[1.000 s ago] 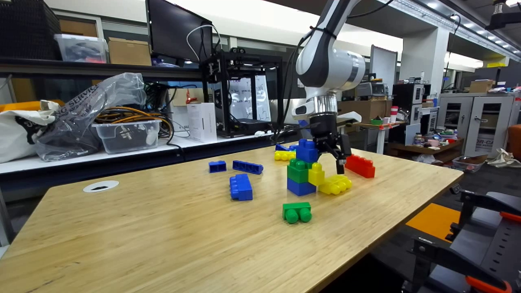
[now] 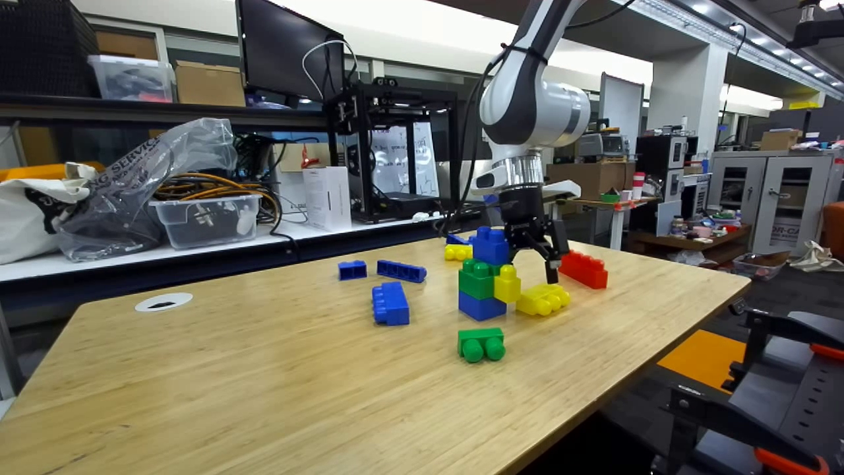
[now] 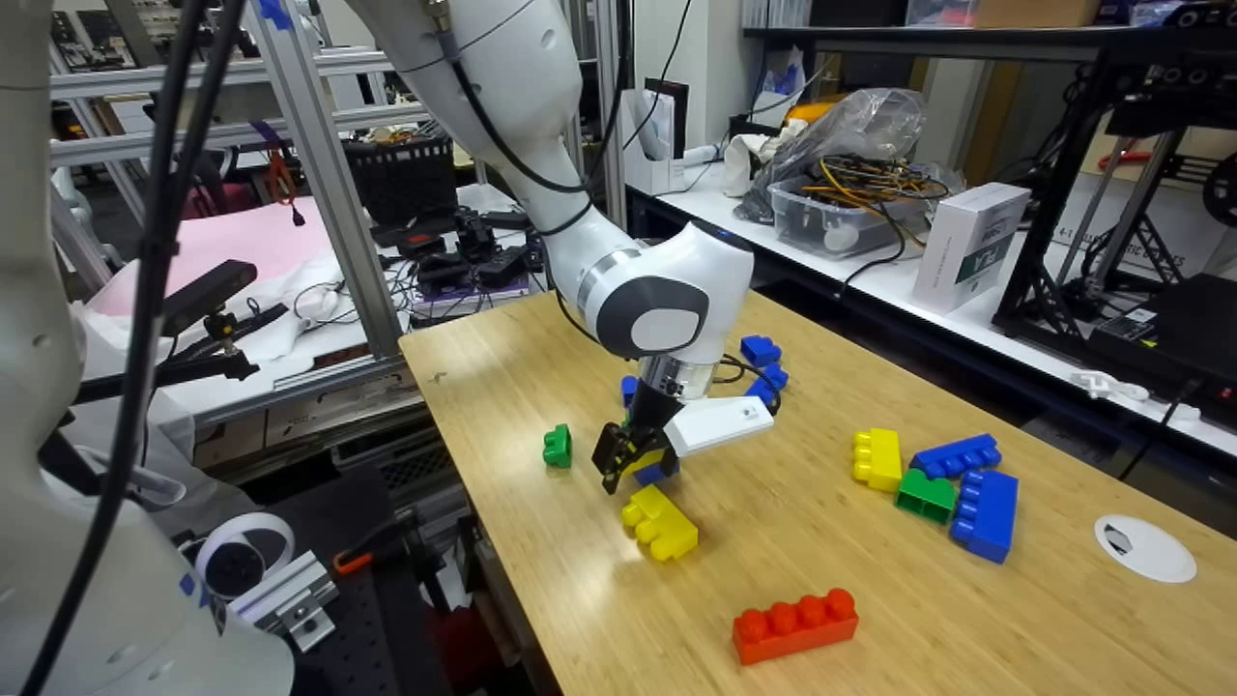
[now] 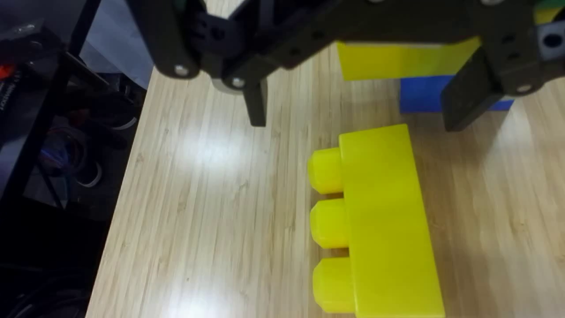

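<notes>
A stack of bricks stands on the table: a blue brick [image 2: 481, 306] at the bottom, a green brick [image 2: 476, 280] with a yellow brick [image 2: 507, 285] beside it above, and an upright blue brick [image 2: 490, 246] on top. My gripper is open at the stack, its fingers set wide apart. In the wrist view the stack's yellow brick [image 4: 402, 62] shows between and beyond them, partly covered by the gripper; whether a finger touches it, I cannot tell. Closer in lies a loose yellow brick [image 4: 389, 222] on its side, studs to the left.
A red brick [image 3: 795, 626] and a green brick [image 3: 558, 447] lie apart from the stack. Blue bricks [image 3: 986, 514] are grouped with a green and a yellow one. The table's edge [image 4: 124, 183] runs down the wrist view's left; much of the tabletop [image 2: 261, 380] is clear.
In exterior view 1 the whole stack has shifted slightly left, still standing. My arm's wrist has also moved a little left. The loose bricks around it look unmoved.
</notes>
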